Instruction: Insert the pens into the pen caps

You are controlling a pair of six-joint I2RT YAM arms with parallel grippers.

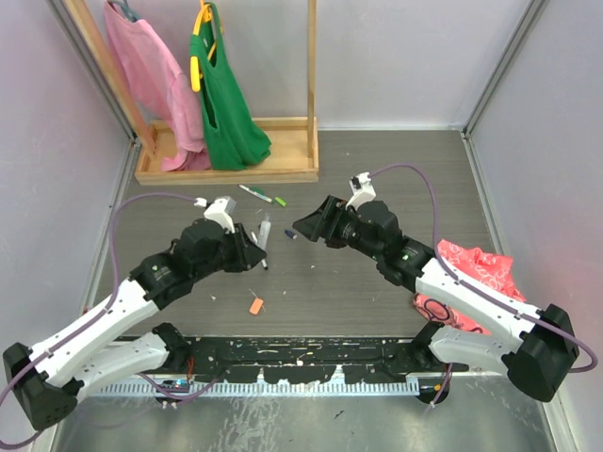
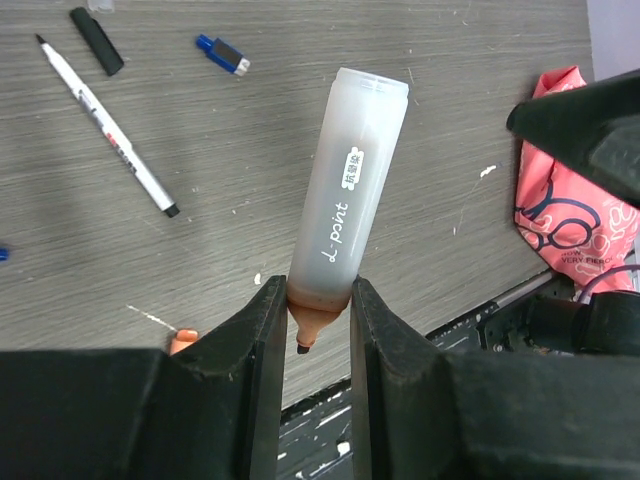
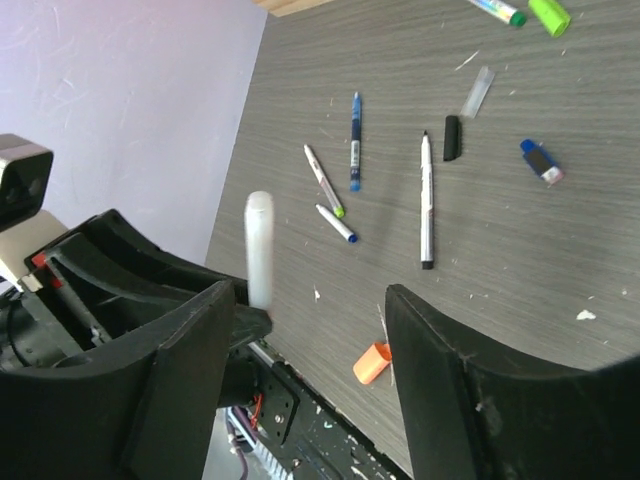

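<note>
My left gripper is shut on a translucent paint marker, held upright with its tip at the fingers. My right gripper stands open, facing it from the right; between them on the table lie a blue cap, a black cap and a black-and-white pen. Further left lie a blue pen, a white-and-green marker and a short blue-tipped pen. A green cap and a green marker are at the back.
An orange piece lies near the front. A wooden rack with hanging clothes stands at the back left. A red cloth bag lies on the right. The table's back right is clear.
</note>
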